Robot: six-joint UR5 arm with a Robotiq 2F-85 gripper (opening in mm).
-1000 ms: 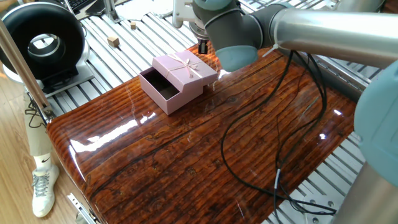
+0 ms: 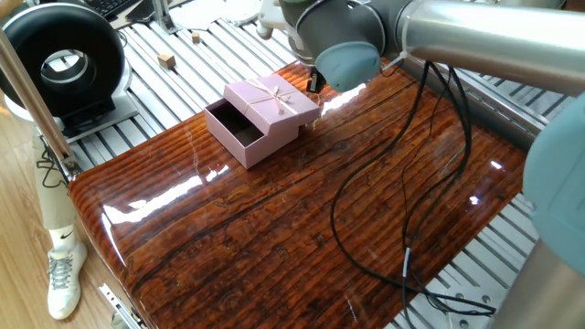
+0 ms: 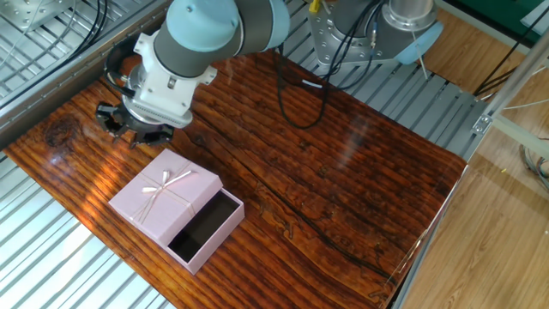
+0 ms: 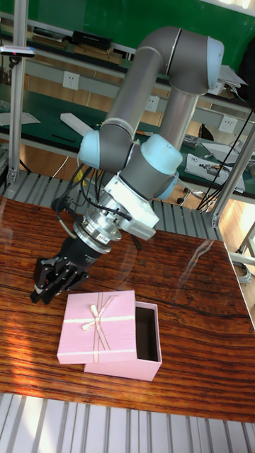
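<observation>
A pink box [image 3: 225,243] rests on the glossy wooden table with its pink lid [image 3: 153,199] askew on top. The lid carries a pale ribbon bow and covers only part of the box, leaving a dark strip of the interior [image 3: 203,227] exposed. My gripper [image 3: 125,135] is above the table beside the lid, on the side away from the opening, and does not appear to touch it. Its black fingers look spread, with nothing visible between them. In the third exterior view, the gripper [image 4: 44,291] points down to the left of the lid [image 4: 96,340].
Dark cables [image 2: 336,215] hang from the arm in a loop over the table. Much of the tabletop [image 3: 343,189] is bare. Two small wooden blocks, one of them a larger block [image 2: 166,60], sit on the slatted metal surface near a black ring-shaped device [image 2: 111,57].
My gripper and wrist have shifted slightly right and down in the first exterior view, and the wrist has turned. The hanging cables swayed a little. Box and lid have stayed put.
</observation>
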